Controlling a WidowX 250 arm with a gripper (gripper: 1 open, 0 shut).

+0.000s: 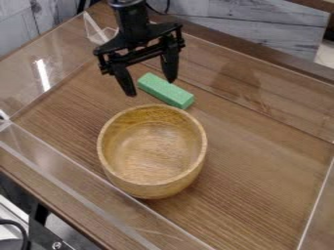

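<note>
A green block (166,91) lies on the wooden table behind a round tan bowl (151,147). My black gripper (146,76) hangs at the upper left of the green block, its two fingers spread wide and open, one on either side above the table. I see nothing held between them. The bowl looks empty.
The wooden table (261,156) is clear on the right and along the left. A grey marbled wall stands at the back. A black cable lies at the lower left corner.
</note>
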